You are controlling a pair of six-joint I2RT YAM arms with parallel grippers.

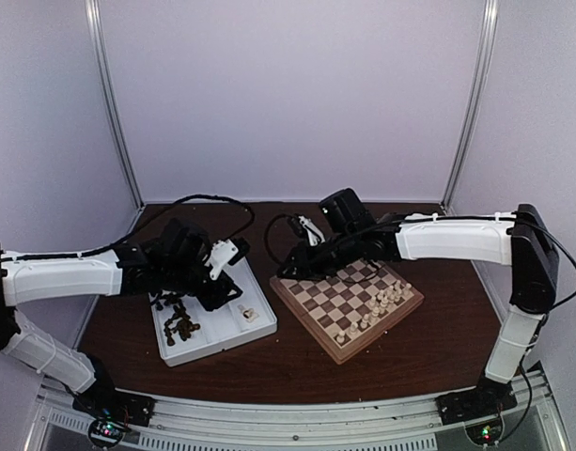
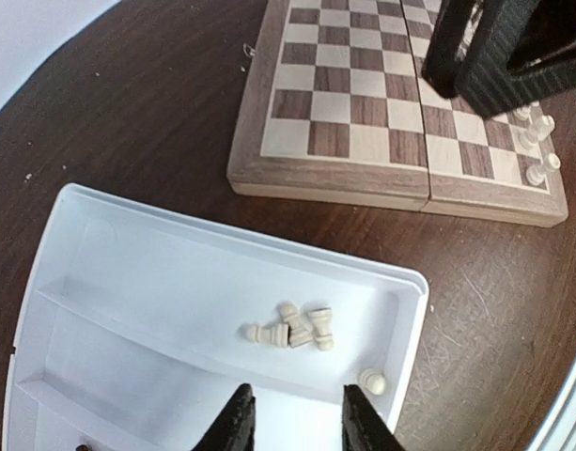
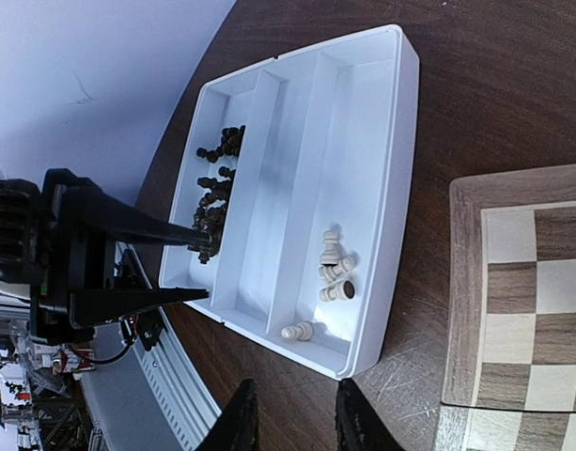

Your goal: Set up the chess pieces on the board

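A white divided tray point(image 1: 212, 343) holds dark pieces point(image 3: 212, 225) in one compartment and several white pieces point(image 2: 320, 329) in the compartment nearest the board. The wooden chessboard point(image 1: 325, 310) carries a line of white pieces point(image 1: 372, 315) along its right side. My left gripper hangs over the tray, fingers apart with nothing between them. My right gripper is over the area between tray and board at the back, fingers apart and empty.
Dark table point(image 1: 457, 348) is clear around the board's front right. Both arms are close together over the middle. Walls enclose the back and sides.
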